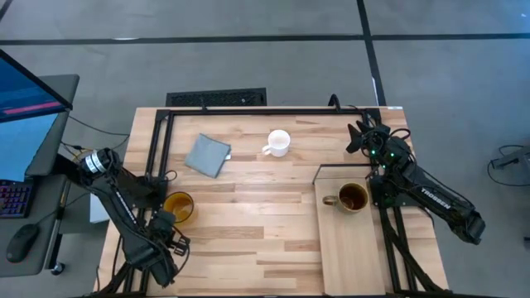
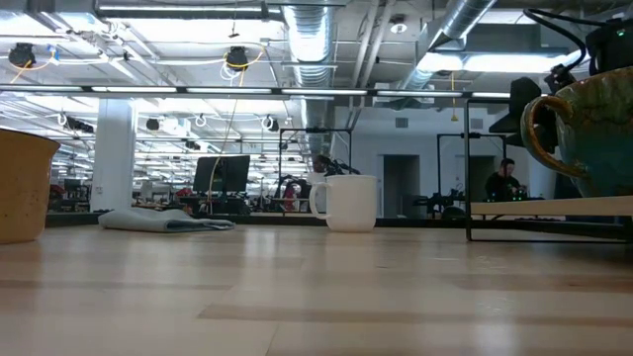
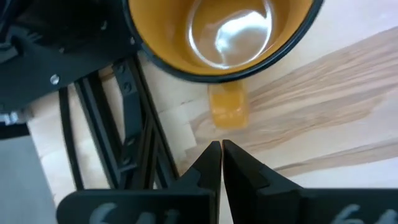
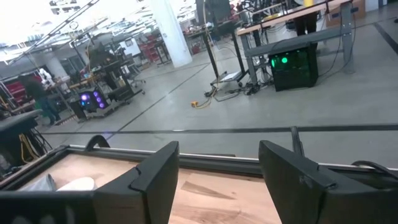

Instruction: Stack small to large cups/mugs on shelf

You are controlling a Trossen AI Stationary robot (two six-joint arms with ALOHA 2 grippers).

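Note:
A yellow mug (image 3: 227, 37) with a dark rim stands upright near my left gripper. Its handle (image 3: 228, 107) points toward that gripper's tips, with a gap between them. The left fingers are pressed together, nothing in between. From above, this yellow mug (image 1: 179, 207) sits at the table's left side. A white mug (image 1: 278, 143) stands upright at the back middle. On the wooden shelf (image 1: 348, 257) at right rests a brown-green mug (image 1: 352, 197), handle to the left. My right gripper is open and empty, near the back right corner.
A folded grey cloth (image 1: 207, 156) lies at the back left, left of the white mug. Black frame rails (image 1: 248, 112) border the table. The middle of the table is clear, and so is the shelf's front part.

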